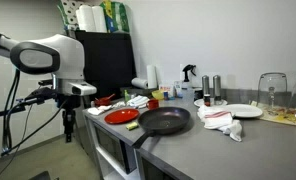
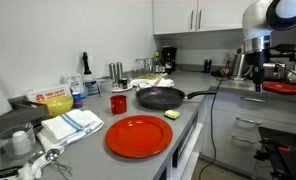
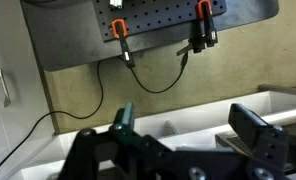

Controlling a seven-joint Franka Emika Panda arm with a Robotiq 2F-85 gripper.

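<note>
My gripper shows at the bottom of the wrist view with its two dark fingers spread apart and nothing between them. Below it are the floor and a pale drawer edge. At the left of exterior view 1, the gripper (image 1: 68,126) hangs beside the counter, clear of everything on it. A black frying pan (image 1: 165,120) rests on the counter, its handle towards the front edge. In front of it in exterior view 2 lies a green-yellow sponge (image 2: 172,114), near a red plate (image 2: 139,136).
A white cloth (image 1: 220,121), glass jars (image 1: 273,90) and a white plate (image 1: 240,110) occupy the right of exterior view 1. A red mug (image 2: 119,105) and yellow bowl (image 2: 59,104) stand near another cloth (image 2: 72,125). Orange clamps (image 3: 119,30) grip a perforated black table.
</note>
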